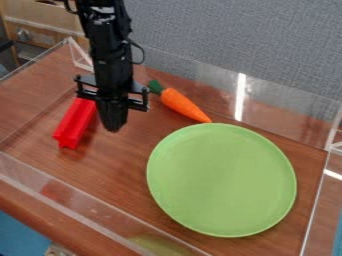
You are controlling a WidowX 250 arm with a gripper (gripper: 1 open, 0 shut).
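My black gripper (114, 120) hangs over the wooden surface at the left-centre, shut, with nothing visible between its fingers. Just left of it lies a red elongated block or tray (72, 127), partly behind the gripper. An orange carrot with a green top (183, 105) lies to the right of the gripper, toward the back. A large green plate (221, 180) fills the right front.
Clear walls (315, 200) border the wooden surface (114, 175), with a grey panel (247, 55) behind. The front left of the surface is free.
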